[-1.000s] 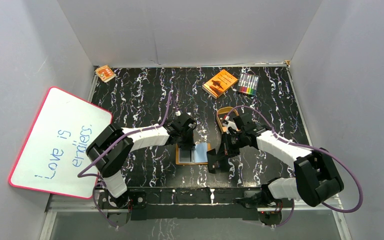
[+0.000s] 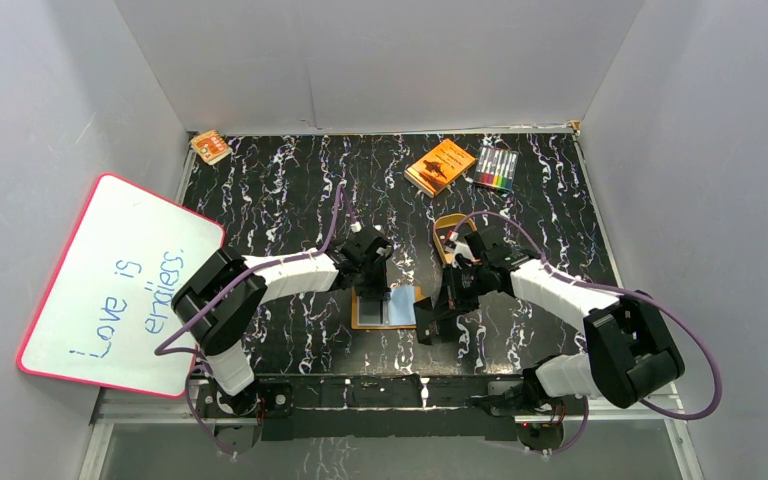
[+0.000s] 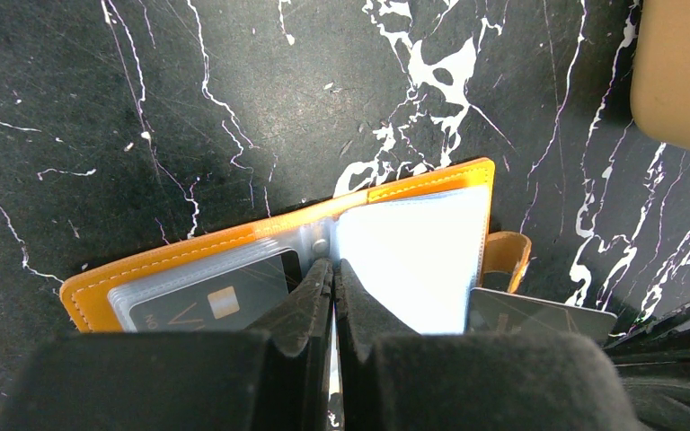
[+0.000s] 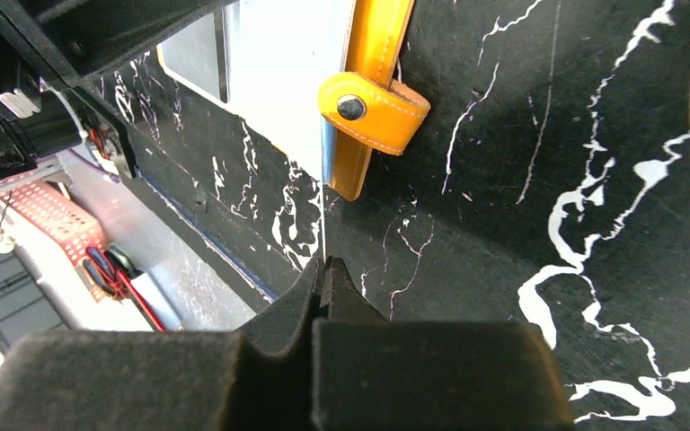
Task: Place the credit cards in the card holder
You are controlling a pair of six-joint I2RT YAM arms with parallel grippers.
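Observation:
An orange card holder [image 2: 368,327] lies open on the table; its left clear sleeve contains a dark card [image 3: 225,301] with a chip, and its right half shows a pale blue-white sleeve [image 3: 413,251]. My left gripper is shut at the middle of the holder, its tips at the inner edge of the pale sleeve; whether they pinch any plastic cannot be made out. Just right of the holder, my right gripper is shut on another dark card [image 2: 425,322]. In the right wrist view that card appears edge-on, its far end close to the pale sleeve's open side.
The holder's orange snap strap [image 4: 377,112] sticks out on its right side, close to the held card. A tan box [image 2: 449,228] stands behind the right gripper. An orange book [image 2: 440,166] and a marker set [image 2: 496,168] lie farther back.
My left gripper and the holder have stayed in place.

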